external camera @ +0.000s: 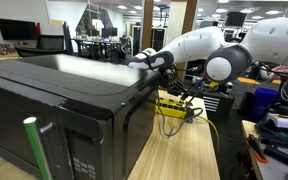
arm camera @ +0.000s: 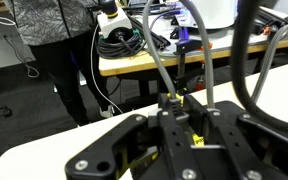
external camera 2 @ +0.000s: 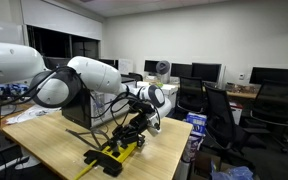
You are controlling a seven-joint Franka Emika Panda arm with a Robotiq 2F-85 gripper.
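Note:
My gripper [external camera 2: 132,137] is low over the table, close above a long yellow bar [external camera 2: 92,168] that looks like a power strip. In the wrist view the dark fingers [arm camera: 164,113] are drawn together, and a grey cord [arm camera: 156,50] runs down to their tips. The fingers appear shut on this cord's end; the exact piece between the tips is hidden. Part of the yellow strip [arm camera: 196,139] shows just beyond the tips. From the first exterior side, the yellow strip [external camera: 171,107] lies under the wrist. Whether the held end touches the strip, I cannot tell.
A large black microwave [external camera: 74,110] fills the left of the first exterior view, close beside the arm. Bare wooden tabletop [external camera: 184,155] lies in front of the strip. Office chairs [external camera 2: 229,120] stand beyond the table, and a person's legs [arm camera: 66,65] show past its edge.

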